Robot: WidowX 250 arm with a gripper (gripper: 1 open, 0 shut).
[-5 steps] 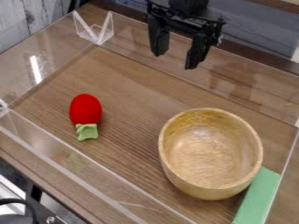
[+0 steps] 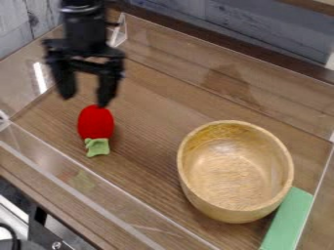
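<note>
My gripper (image 2: 81,70), dark and motion-blurred, hangs at the upper left, open, over the area just behind a red strawberry-like object (image 2: 96,125) with a pale green leafy end toward the front. A large tan bowl (image 2: 231,168) sits at the lower right. Whether the gripper touches anything is not visible.
A green object (image 2: 287,219) lies at the lower right edge, beside the bowl. The wooden floor (image 2: 222,59) is clear across the back right. A pale edge runs along the left.
The gripper has moved from the upper right across to the upper left and down toward the red object. The red object and bowl have not visibly moved.
</note>
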